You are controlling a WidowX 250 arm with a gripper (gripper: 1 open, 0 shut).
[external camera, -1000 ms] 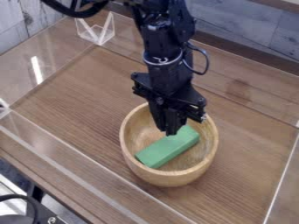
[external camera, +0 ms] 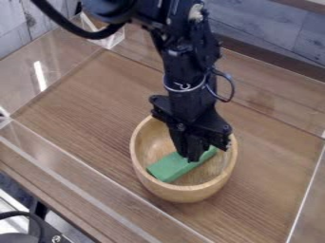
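Observation:
The black robot arm reaches down from the top centre into a round light wooden bowl. Its gripper is low inside the bowl, at the upper right end of a green rectangular block that lies diagonally on the bowl's floor. The fingertips are dark and partly overlap the block, so I cannot tell whether they are open or shut on it.
The wooden table is clear to the left and right of the bowl. Pale panels stand along the back and left edges, and a black cable lies at the lower left.
The gripper has moved down further into the bowl, onto the upper right part of the green block. The bowl and block look about the same.

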